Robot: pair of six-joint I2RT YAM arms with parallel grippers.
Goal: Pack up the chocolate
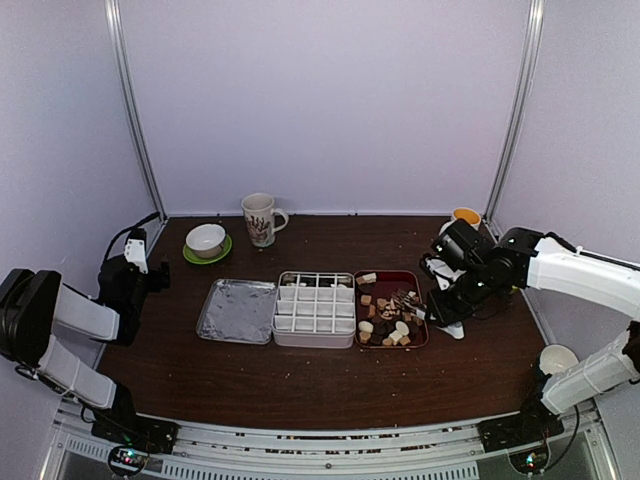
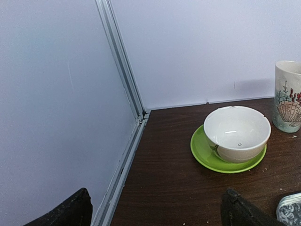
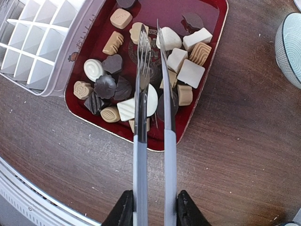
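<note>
A dark red tray of assorted chocolates sits right of a white gridded box; a silver lid lies at the box's left. My right gripper is shut on metal tongs, whose tips are over the chocolates; whether a chocolate is between the tips I cannot tell. My left gripper is open and empty at the table's left side.
A white bowl on a green plate and a mug stand at the back left, an orange-rimmed mug at the back right. The table's front is clear but for a small white cup at the right corner.
</note>
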